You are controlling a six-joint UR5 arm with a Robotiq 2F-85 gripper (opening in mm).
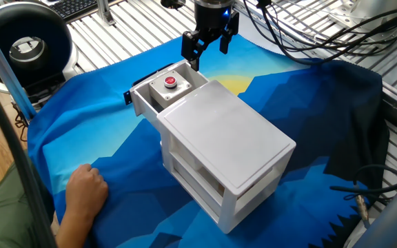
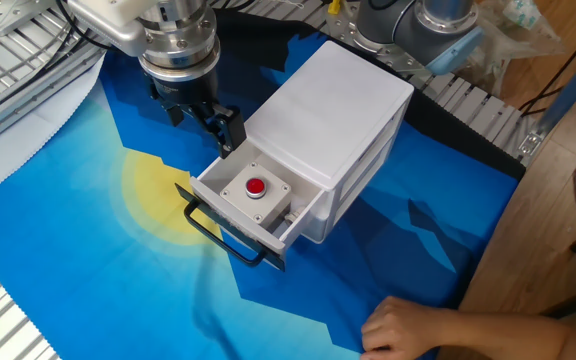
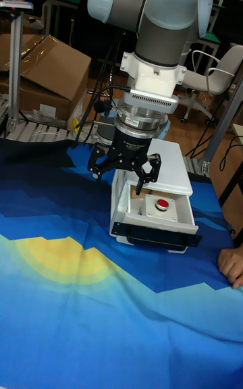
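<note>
A white drawer cabinet (image 1: pixel 226 134) stands on the blue printed cloth. Its top drawer (image 2: pixel 301 224) is pulled out and has a black handle (image 2: pixel 218 238) on its front. Inside that drawer lies a pale box (image 2: pixel 244 207) with a red push button (image 2: pixel 256 187) facing up. My black gripper (image 3: pixel 118 182) is open, its fingers spread apart with nothing seen between them. It hangs beside the pulled-out drawer, one fingertip (image 1: pixel 195 66) close to the drawer's side wall. Whether that fingertip touches the wall, I cannot tell.
A person's hand (image 1: pixel 87 193) rests on the cloth, on the handle side of the cabinet. Cables (image 1: pixel 309 48) run over the slatted metal table behind. The cloth (image 3: pixel 72 317) in front of the drawer is clear.
</note>
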